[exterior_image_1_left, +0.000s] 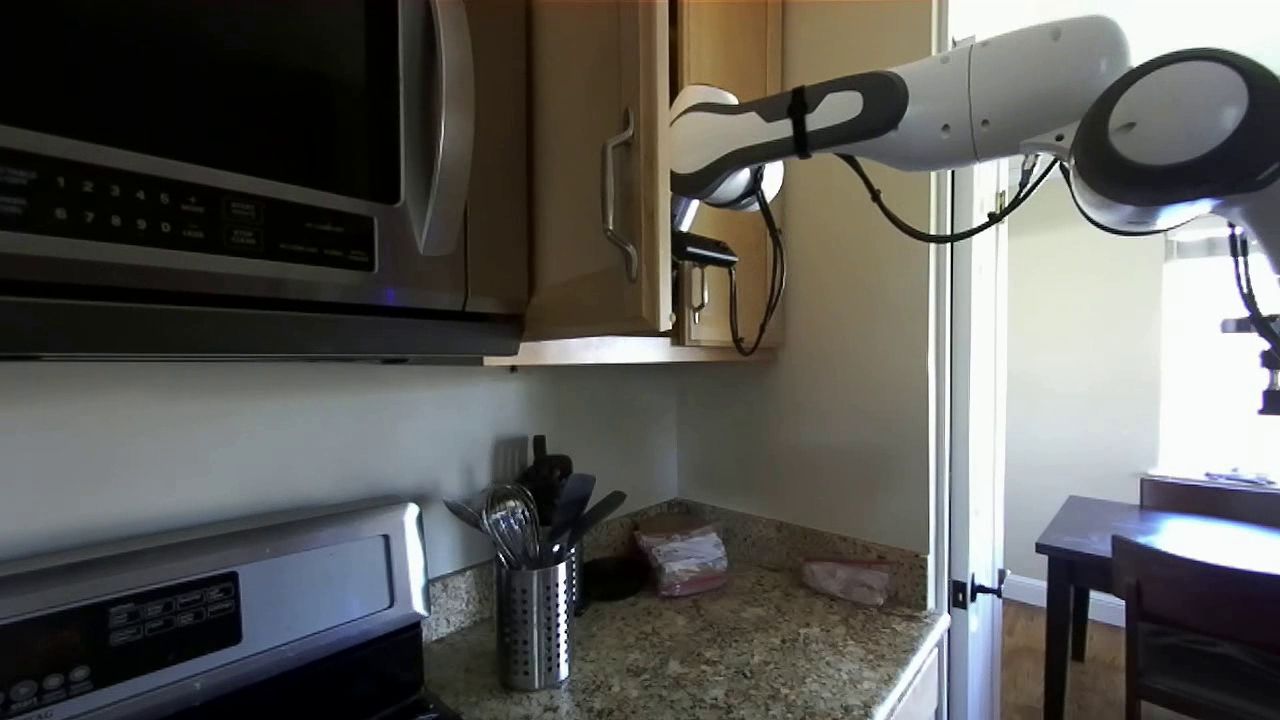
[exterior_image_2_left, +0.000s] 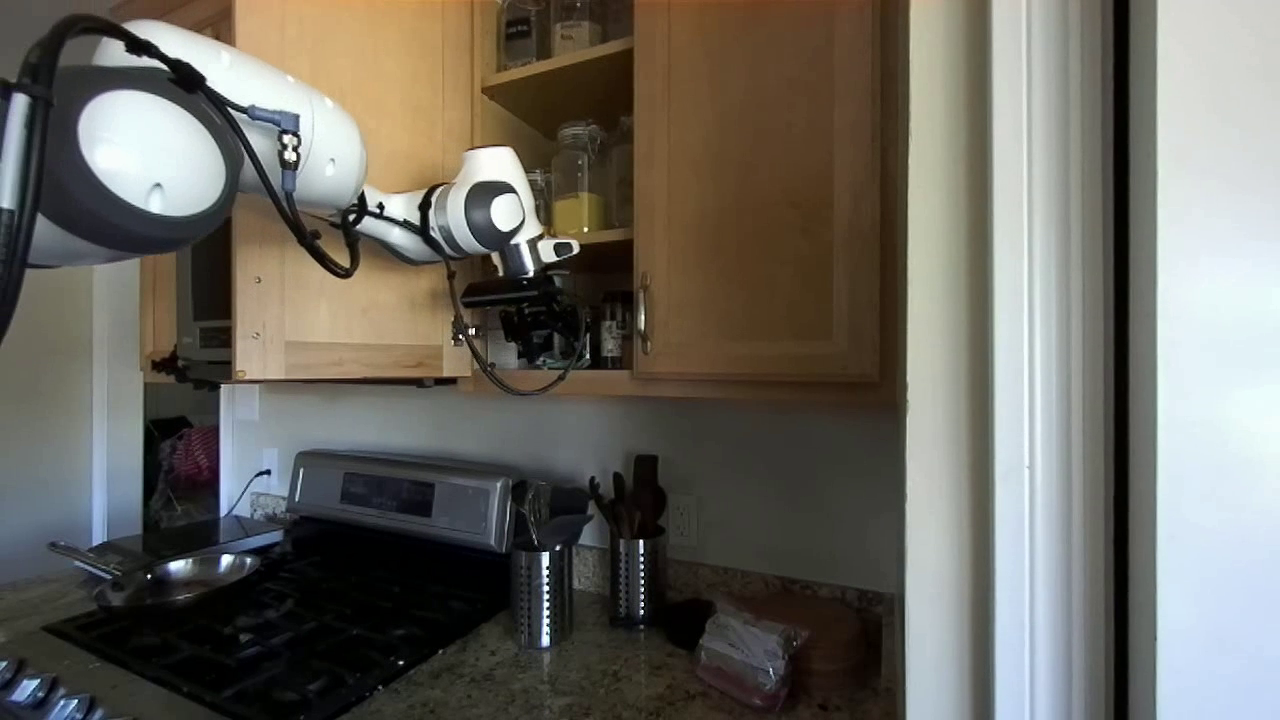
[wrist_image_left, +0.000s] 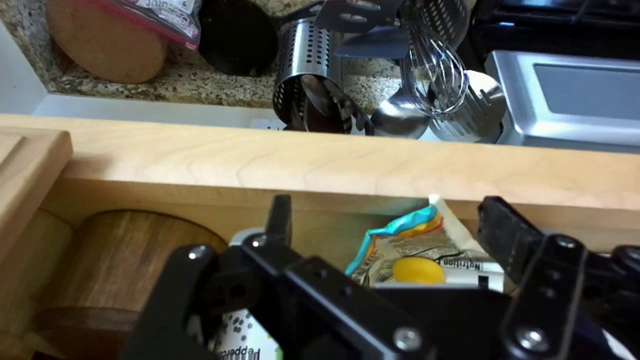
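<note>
My gripper is open in the wrist view, its two black fingers wide apart over the cabinet's bottom shelf. Between and below them shows a crumpled packet (wrist_image_left: 420, 258) with a turquoise edge and a yellow spot; the gripper's body hides its lower part. A white container labelled as pepper (wrist_image_left: 246, 336) stands partly hidden under the left finger. Exterior view 2 shows the gripper (exterior_image_2_left: 546, 342) at the open cabinet's lower shelf, too dark there to make out the fingers. In exterior view 1 the open cabinet door (exterior_image_1_left: 594, 180) hides it.
A wooden round piece (wrist_image_left: 132, 252) lies left on the shelf. The cabinet's front lip (wrist_image_left: 336, 162) runs close by the fingertips. In exterior view 2 the right door (exterior_image_2_left: 756, 192) is shut, and a glass jar (exterior_image_2_left: 578, 180) stands one shelf higher. Utensil holders (exterior_image_2_left: 542, 594) stand on the counter below.
</note>
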